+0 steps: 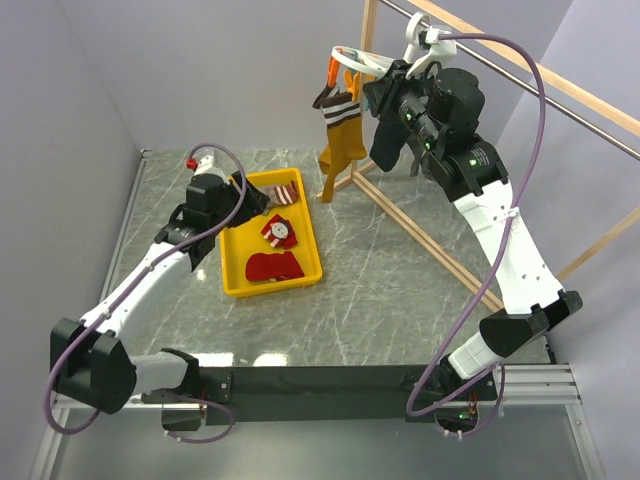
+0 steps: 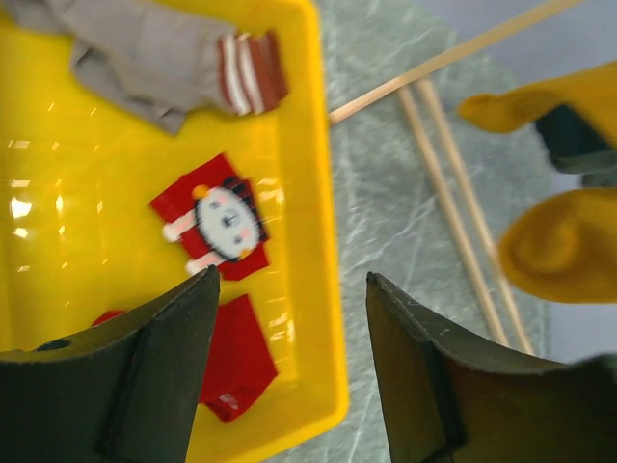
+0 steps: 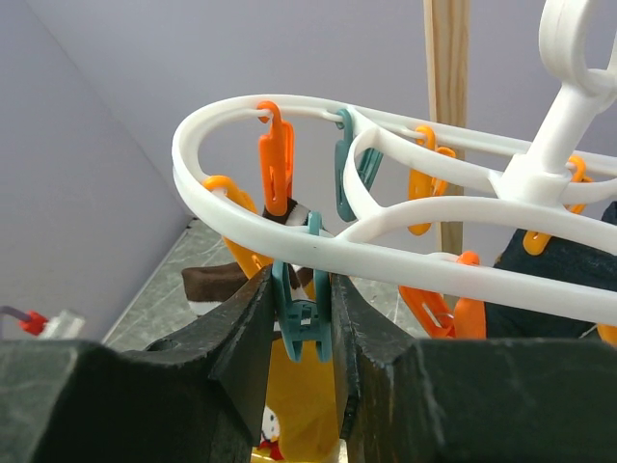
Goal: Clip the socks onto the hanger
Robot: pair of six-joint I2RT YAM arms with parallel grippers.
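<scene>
My left gripper hangs open above the yellow tray, nothing between its fingers. In the tray lie a grey sock with striped cuff [image 2: 178,63], a red piece with a white face [image 2: 228,224] and a plain red sock [image 2: 236,362]. My right gripper is shut on a teal clip [image 3: 301,304] at the near rim of the white oval hanger [image 3: 405,253]. Mustard socks with dark and white stripes [image 1: 344,130] hang from the hanger's left end by orange clips [image 3: 277,159]. A dark sock [image 1: 389,142] hangs farther right.
The yellow tray [image 1: 312,248] rests on the grey marble table [image 1: 385,310]. A wooden frame [image 1: 430,245] and a metal rail [image 1: 505,72] stand on the right. Open table lies right of the tray.
</scene>
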